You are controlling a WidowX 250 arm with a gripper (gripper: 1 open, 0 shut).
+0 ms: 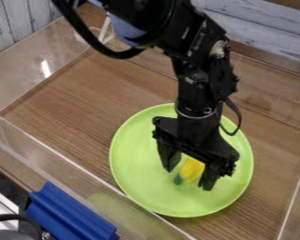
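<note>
The black gripper (187, 169) hangs low over a bright green plate (136, 171), its fingers spread apart. A small yellow object (190, 172) with a bluish-green part lies on the plate between and beneath the fingers, partly hidden by them. Whether the fingers touch it is unclear.
The plate is on a wooden surface (90, 112) within clear low walls. A blue ribbed object (67, 213) lies outside at the lower left. Bare wood shows to the left of the plate. A white plank wall (272, 42) stands at the back.
</note>
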